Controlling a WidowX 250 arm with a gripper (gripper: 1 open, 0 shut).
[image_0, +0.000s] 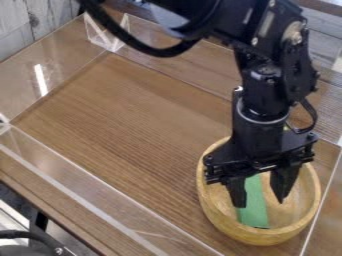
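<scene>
The black arm reaches down from the top to a round yellow bowl (221, 210) at the lower right. My gripper (258, 188) hangs just over the bowl, its fingertips apart. A green object (251, 213) lies in the bowl beneath the fingers; its upper part is partly hidden, and the rest shows clearly between the fingertips.
The wooden tabletop (120, 120) is clear to the left and behind. A clear bracket (104, 30) stands at the back left. Black cables (27, 238) lie beyond the table's edge at the lower left.
</scene>
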